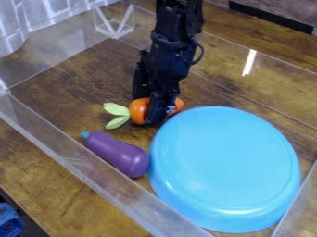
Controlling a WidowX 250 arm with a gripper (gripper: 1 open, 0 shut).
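The black robot gripper [158, 100] reaches down from the top centre onto an orange carrot toy [144, 114] with pale green leaves [115, 114]. Its fingers are over and around the carrot; whether they are shut on it is hidden. A purple eggplant toy [115, 154] lies to the lower left of the carrot, apart from the gripper.
A large blue round object [223, 168] fills the lower right, close beside the eggplant. Clear tray walls [50, 137] run along the left. The wooden floor is free at upper left and upper right.
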